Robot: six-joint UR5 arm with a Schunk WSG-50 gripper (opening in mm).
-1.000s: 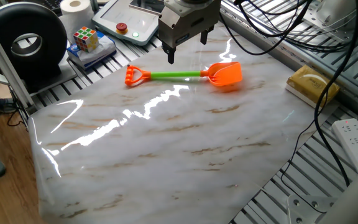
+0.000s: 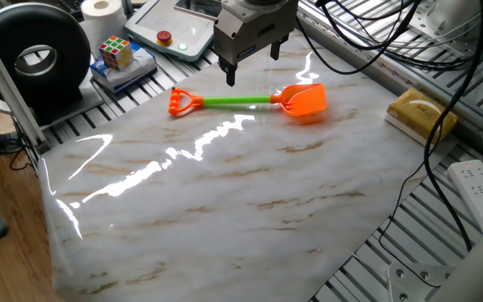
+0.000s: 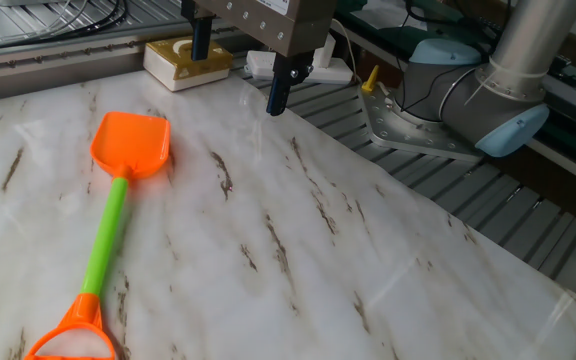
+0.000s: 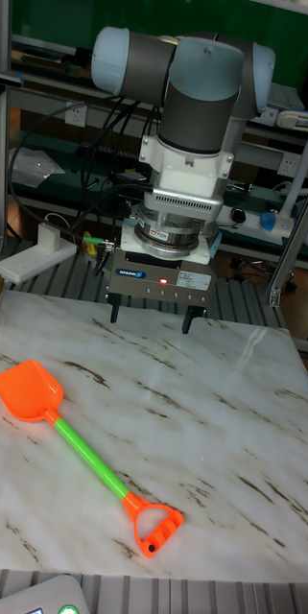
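A toy shovel with an orange scoop, green shaft and orange handle lies flat on the marble-patterned table (image 2: 199,210). Its green shaft (image 2: 237,101) crosses the upper middle of exterior view 1, and its scoop (image 3: 131,143) is at the left in exterior view 2. Above the table hangs my gripper (image 4: 151,316), its two dark fingers (image 3: 279,88) spread wide apart. Nothing sits between them. In exterior view 3 the gripper is behind the shovel's handle (image 4: 156,525), apart from it and touching nothing.
By the table edge stands a yellow-and-white box (image 2: 422,115). Off the table are a Rubik's cube (image 2: 116,52) on a blue box, a pendant with a red button (image 2: 164,38), and a white power strip (image 2: 474,191). Black cables hang at the right. Most of the tabletop is bare.
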